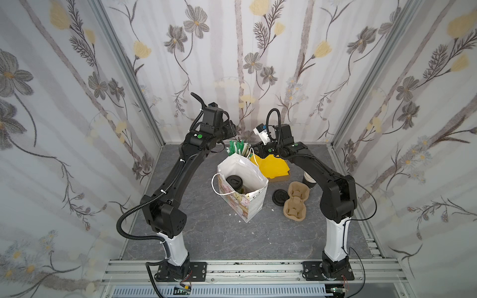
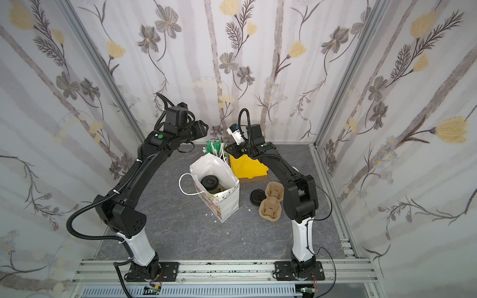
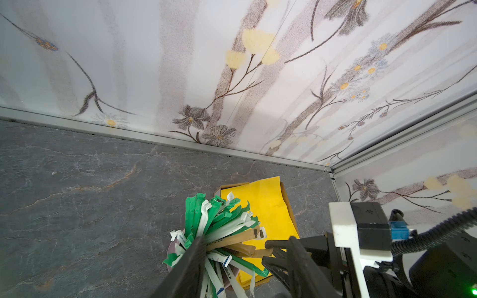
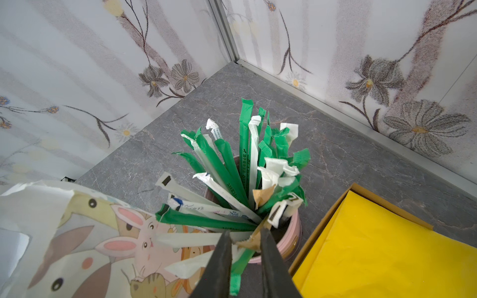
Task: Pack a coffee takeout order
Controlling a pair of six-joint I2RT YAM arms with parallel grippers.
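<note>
A paper bag [image 1: 251,203] with bunny print stands mid-table, a lidded cup [image 1: 234,182] inside. Behind it is a pot of wrapped straws [image 4: 248,188] in green, white and brown. My left gripper hangs above and left of the straws, fingers apart and blurred. My right gripper is low at the straw pot, its blurred fingertips beside straw ends, with no straw clearly held.
Yellow paper [image 4: 387,248] lies in a cardboard box right of the straws. A black lid [image 1: 279,197], a cardboard cup carrier [image 1: 294,208] and a cup [image 2: 294,168] are at the right. The front table is clear.
</note>
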